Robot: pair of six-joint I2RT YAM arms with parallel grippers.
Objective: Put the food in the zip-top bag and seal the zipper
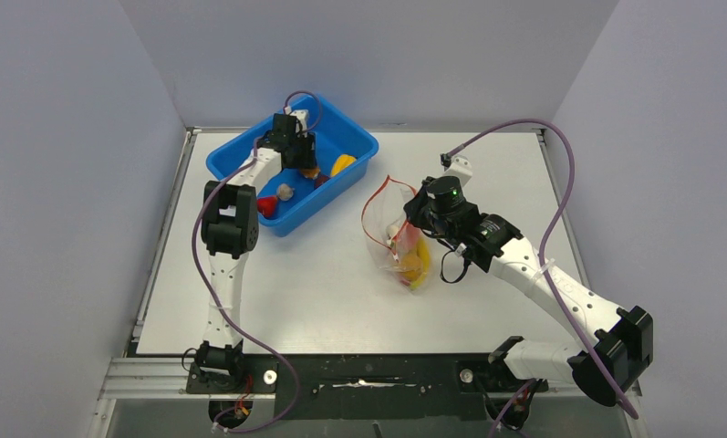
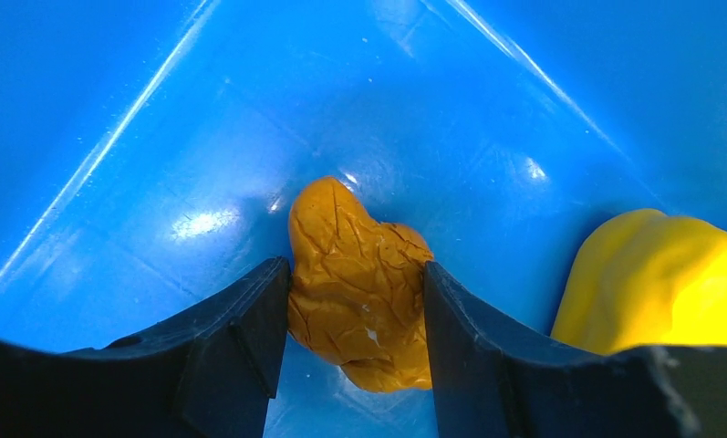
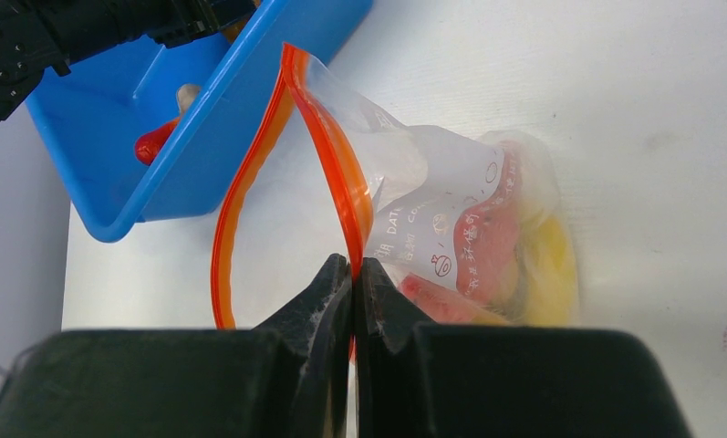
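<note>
In the blue bin, my left gripper has its fingertips at either side of a crumpled orange-brown food lying on the bin floor. A yellow food lies to its right. My right gripper is shut on the orange-trimmed rim of the clear zip top bag. The bag stands on the table with its mouth gaping and holds several yellow and red foods, seen through the plastic.
A red food and a pale bulb-like food also lie in the bin. The white table is clear in front of the bin and at the back right. Walls border the table.
</note>
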